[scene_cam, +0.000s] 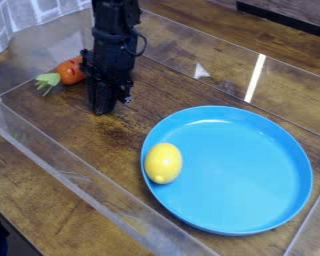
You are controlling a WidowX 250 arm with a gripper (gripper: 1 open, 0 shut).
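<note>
The black robot arm reaches down from the top, its gripper (pixel 104 96) low over the wooden table at left of centre, shut; nothing can be made out between its dark fingers. Just left of it lies an orange carrot-like object (pixel 71 72) with a pale green top (pixel 47 82), partly behind the arm. A yellow egg-shaped object (pixel 163 163) sits inside a round blue plate (pixel 240 145) at the right.
Clear plastic walls or strips run along the left, front and right of the wooden surface. The middle above the plate is bare apart from a small white mark (pixel 202 71).
</note>
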